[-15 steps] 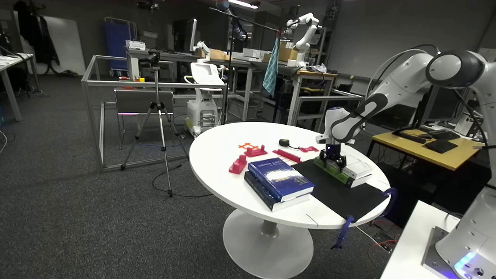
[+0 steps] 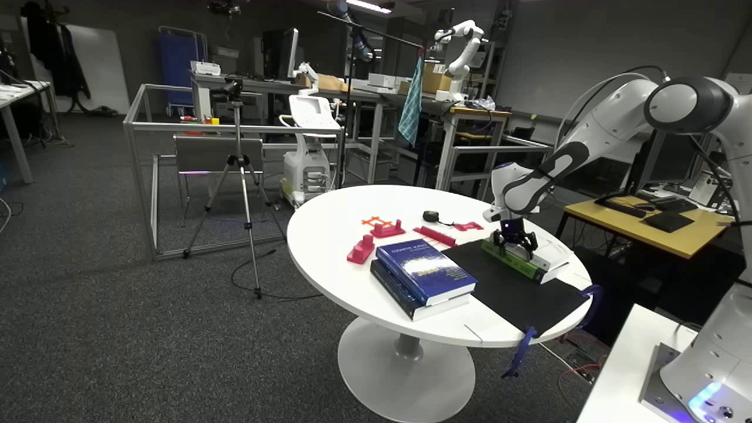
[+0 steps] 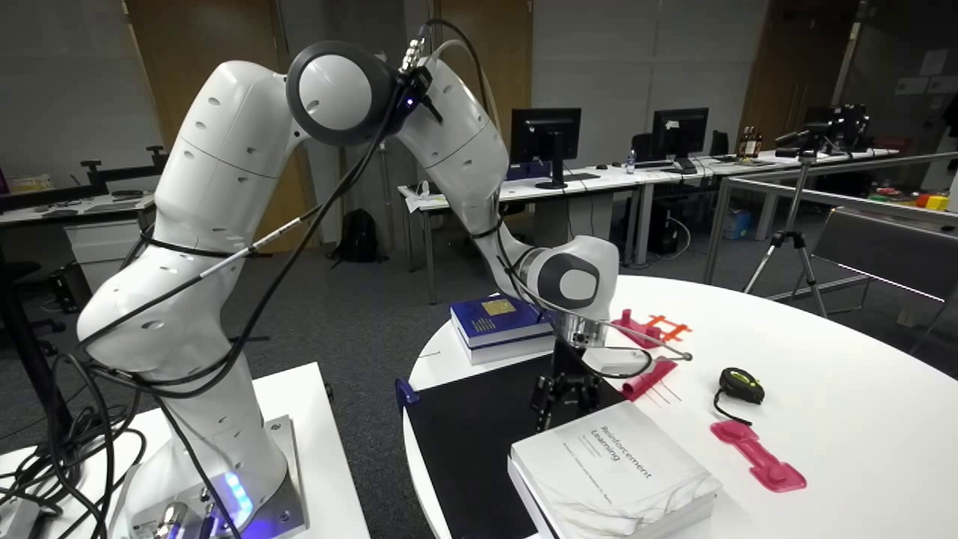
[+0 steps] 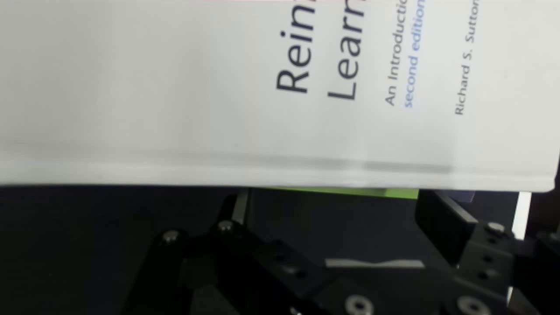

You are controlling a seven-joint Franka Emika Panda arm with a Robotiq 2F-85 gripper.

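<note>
A white "Reinforcement Learning" book (image 3: 620, 467) lies flat on a green-spined book (image 2: 513, 259), at the edge of the black mat. My gripper (image 2: 515, 244) points down at the long spine side of this stack. In the wrist view the white book's cover (image 4: 183, 89) fills the upper half. Below its edge my open gripper has its fingers spread wide, with only a thin green strip (image 4: 346, 192) of the lower book showing between them. Whether the fingertips touch the stack cannot be told.
Two blue books (image 2: 426, 271) are stacked at the mat's other side. Behind lie pink plastic parts (image 2: 361, 249), an orange piece (image 2: 375, 221) and a tape measure (image 3: 742, 385). Bare black mat (image 2: 532, 299) lies in front; the white table (image 2: 331, 225) is clear at left.
My gripper has shifted slightly right in exterior view 1 and its hand has turned a little. The white and green books have slid slightly right as well. The blue books have stayed put.
</note>
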